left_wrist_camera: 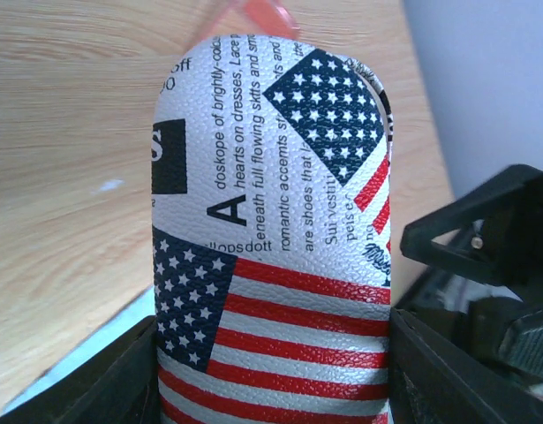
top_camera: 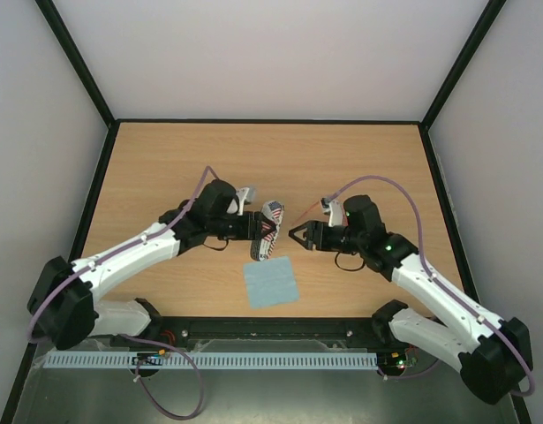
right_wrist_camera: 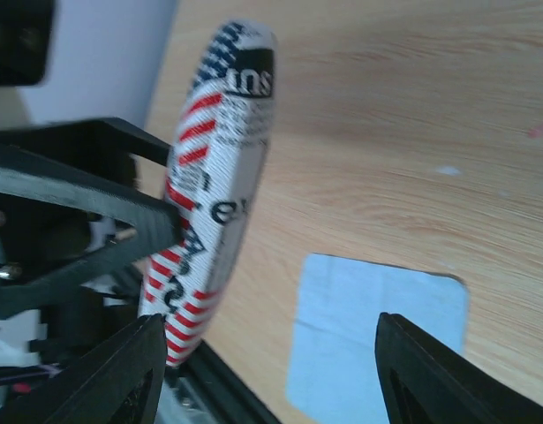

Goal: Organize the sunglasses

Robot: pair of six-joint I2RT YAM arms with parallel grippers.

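A sunglasses case (top_camera: 268, 234) printed with American flags and newsprint stands raised, with my left gripper (top_camera: 269, 228) shut on it. In the left wrist view the case (left_wrist_camera: 271, 238) fills the space between the left fingers. The right wrist view shows the same case (right_wrist_camera: 209, 194) tilted, gripped from the side. Facing it across a small gap, my right gripper (top_camera: 295, 237) is open with nothing between its fingers. A thin reddish item (top_camera: 308, 211), perhaps the sunglasses, lies behind the right arm, partly hidden.
Lying flat in front of the case is a light blue cloth (top_camera: 271, 283). The wooden table (top_camera: 262, 155) is bare at the back and along both sides. Both arms meet closely near the middle.
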